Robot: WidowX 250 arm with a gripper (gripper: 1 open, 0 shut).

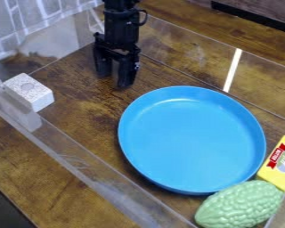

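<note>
My black gripper [117,59] hangs at the top centre over the wooden tray floor, behind and left of a large blue plate [189,138]; whether its fingers are open or shut is hard to make out against the dark wood. A white speckled block [28,93] sits at the left, by the clear wall. A green brain-shaped object [240,204] and a yellow box [278,165] with a printed label lie at the right, beside the plate.
Transparent walls [102,179] border the work area. Bare wood [85,107] lies between the block and the plate. A white strip [233,69] runs along the wood at the back right.
</note>
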